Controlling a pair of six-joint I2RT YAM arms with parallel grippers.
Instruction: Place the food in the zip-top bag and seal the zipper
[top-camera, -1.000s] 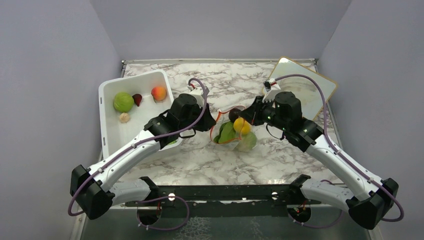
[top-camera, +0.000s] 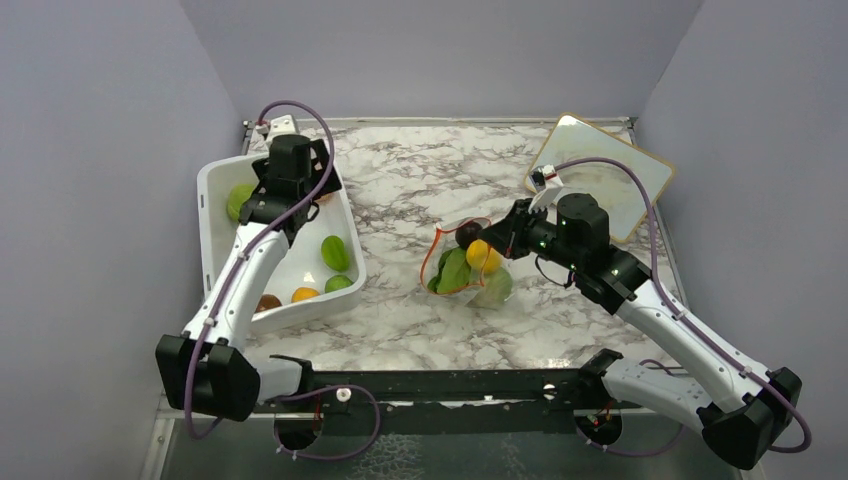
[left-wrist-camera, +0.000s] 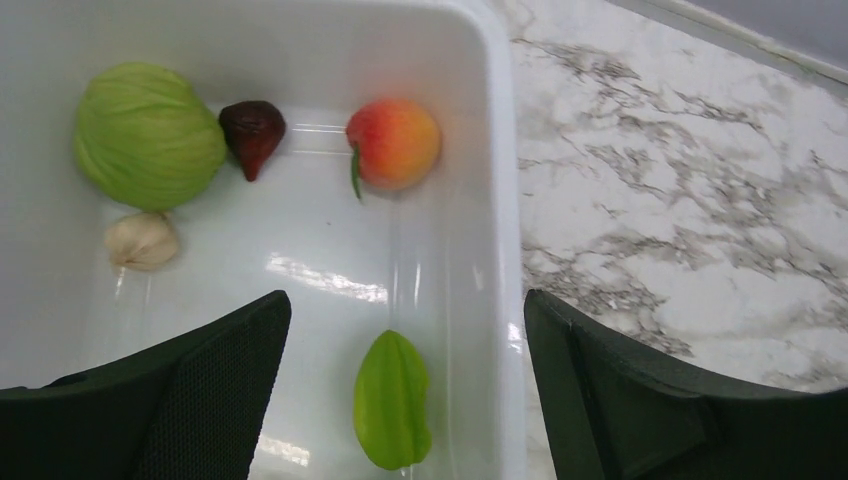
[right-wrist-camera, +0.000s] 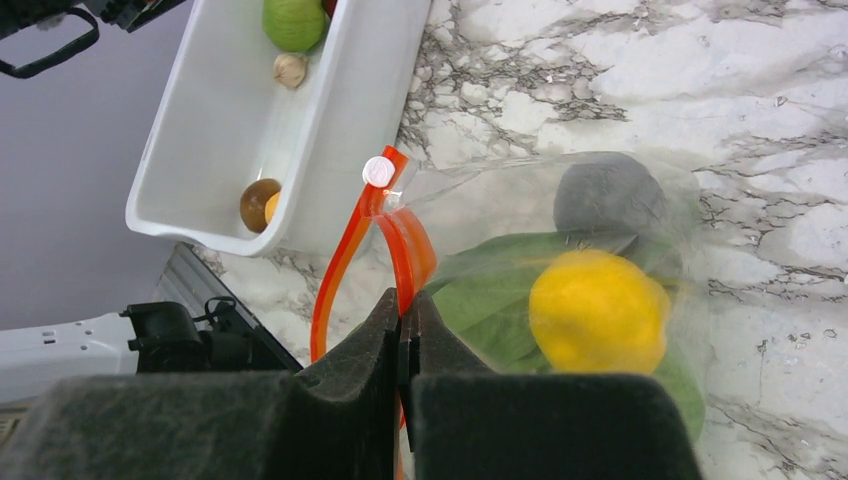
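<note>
The clear bag with orange zipper (right-wrist-camera: 410, 250) lies mid-table holding a yellow item (right-wrist-camera: 598, 310), green items and a dark round one (top-camera: 468, 232). My right gripper is shut on or at the zipper strip at its opening. My left gripper is open over the white bin (left-wrist-camera: 497, 220), which holds a green cabbage (left-wrist-camera: 145, 130), dark red item (left-wrist-camera: 252, 130), garlic (left-wrist-camera: 142, 240), peach (left-wrist-camera: 393, 140), green starfruit (left-wrist-camera: 390, 400), and, in the top view, a lime (top-camera: 338, 284), an orange (top-camera: 305, 295) and a brown item (top-camera: 268, 302).
A gold-edged white board (top-camera: 620, 165) lies at the back right. The marble table (top-camera: 400, 170) is clear behind the bag and between bin and bag.
My left gripper has swung from beside the bag leftward and back over the bin. The right gripper has shifted slightly and stays at the bag's opening.
</note>
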